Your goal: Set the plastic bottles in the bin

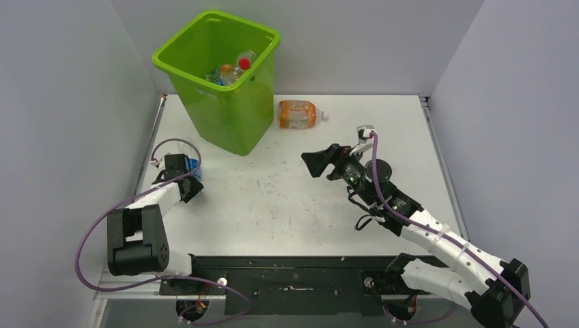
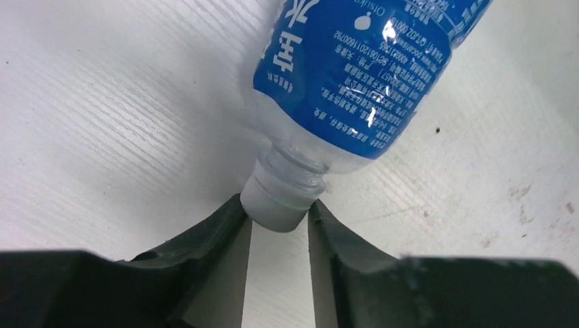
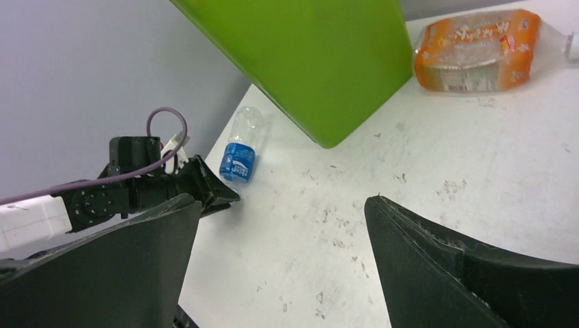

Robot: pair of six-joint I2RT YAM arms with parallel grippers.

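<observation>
A clear bottle with a blue label (image 1: 194, 166) lies on the left of the table, partly hidden by my left arm in the top view. The left gripper has its fingertips on either side of the bottle's pale cap (image 2: 275, 205), part open; whether both press on it is unclear. An orange-labelled bottle (image 1: 298, 115) lies on its side just right of the green bin (image 1: 225, 109). Inside the bin are several bottles (image 1: 232, 72). My right gripper hangs over the table, wide open and empty.
Grey walls (image 1: 526, 109) enclose the table (image 1: 259, 205) at the sides and back. Its middle and front are clear apart from dark scuffs. Purple cables (image 1: 95, 232) run along both arms.
</observation>
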